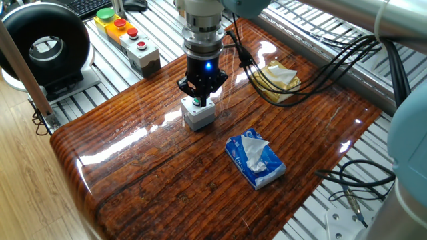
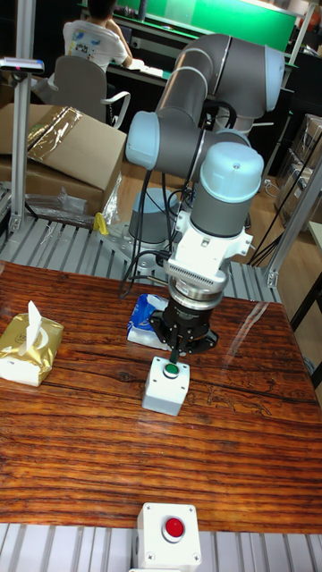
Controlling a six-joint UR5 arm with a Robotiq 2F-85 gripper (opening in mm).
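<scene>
A white and grey box (image 1: 198,115) with a green push button (image 2: 172,370) on top stands on the glossy wooden table. My black gripper (image 1: 203,104) points straight down over it, its knuckles spread and its fingertips drawn together into one narrow tip. In the other exterior view, the gripper (image 2: 174,356) has that tip at the far edge of the green button. Whether it touches the button or hovers just above is hard to tell. Nothing shows between the fingers, and part of the button is hidden behind them in the first view.
A blue tissue pack (image 1: 255,159) and a gold tissue pack (image 1: 277,81) lie on the table. Beyond the table edge are a red-button box (image 2: 169,535) and other button boxes. Black cables (image 1: 327,70) hang beside the arm. The table's near-left part is clear.
</scene>
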